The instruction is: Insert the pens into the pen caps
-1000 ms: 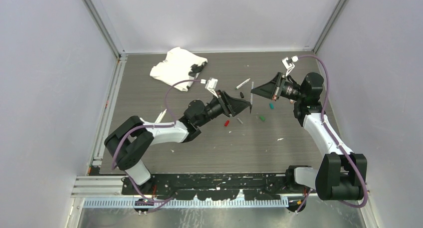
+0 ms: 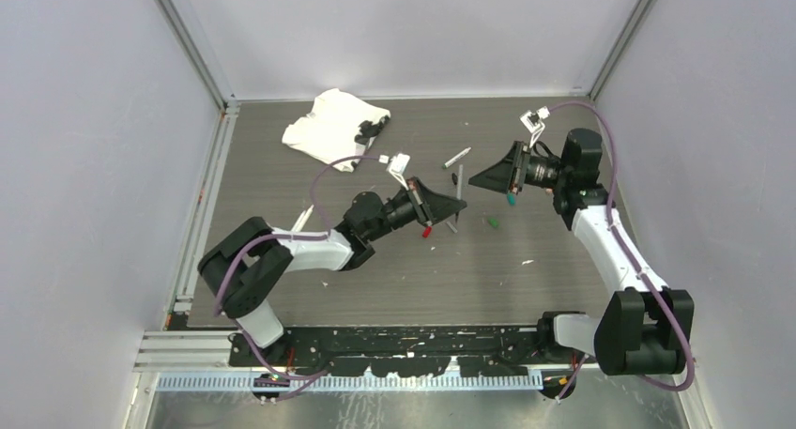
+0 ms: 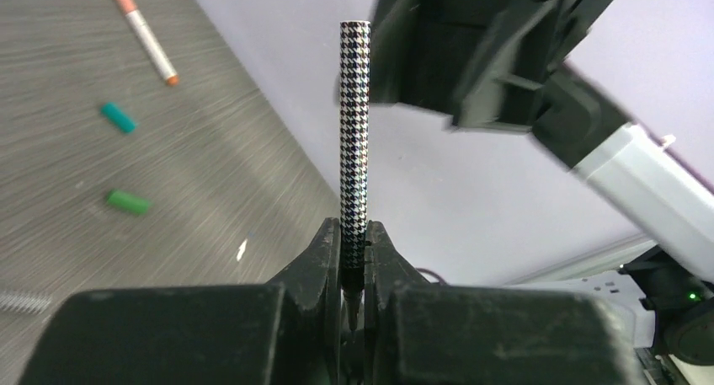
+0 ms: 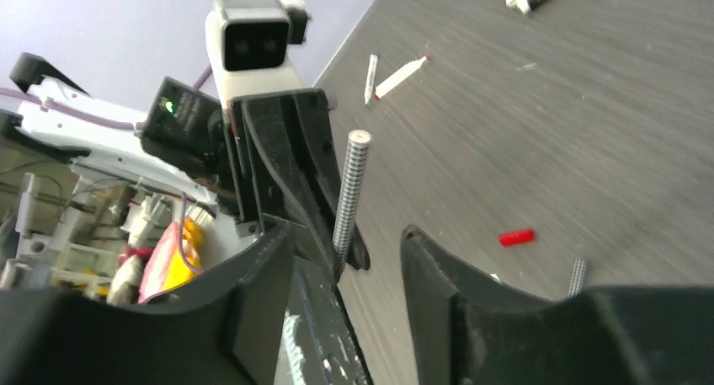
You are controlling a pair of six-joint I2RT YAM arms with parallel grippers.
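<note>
A pen with a black-and-white houndstooth barrel point(image 3: 354, 124) stands upright in my left gripper, which is shut on its lower part; the dark tip point(image 3: 351, 309) points down between the fingers. From above, the same pen point(image 2: 460, 181) sits just left of my right gripper point(image 2: 471, 182). That right gripper is open, its fingers point(image 4: 253, 292) apart and nothing between them; the pen point(image 4: 349, 191) is farther off, in the left gripper. Loose caps lie on the table: red point(image 4: 516, 237), patterned grey point(image 4: 578, 277), green point(image 3: 128, 202) and teal point(image 3: 119, 117).
A white pen point(image 2: 457, 157) lies behind the grippers, and an orange-ended pen point(image 3: 150, 41) shows in the left wrist view. More pens point(image 2: 303, 219) rest at the left, near a white cloth point(image 2: 329, 129). The front of the table is mostly clear.
My right gripper held the pen's upper part earlier; it has let go. The pen has moved a little to the left.
</note>
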